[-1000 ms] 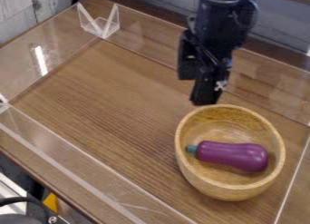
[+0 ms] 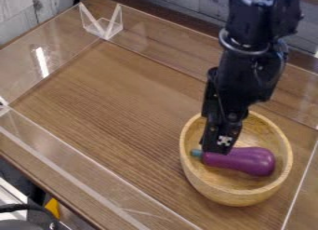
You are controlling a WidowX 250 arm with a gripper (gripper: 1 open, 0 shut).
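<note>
My black gripper (image 2: 226,120) hangs from the top right, open, its fingers pointing down over the back left part of a light wooden bowl (image 2: 199,182). A purple eggplant-like object (image 2: 245,161) with a small greenish tip lies inside the bowl, just below and right of the fingertips. Nothing shows between the fingers.
A clear plastic V-shaped stand (image 2: 102,22) stands at the back left of the wooden table (image 2: 99,113). The left and middle of the table are otherwise clear. A dark cable-like part shows at the lower left corner.
My gripper has come down and forward from behind the bowl to over it, nearer the purple object. The bowl and the object look unmoved.
</note>
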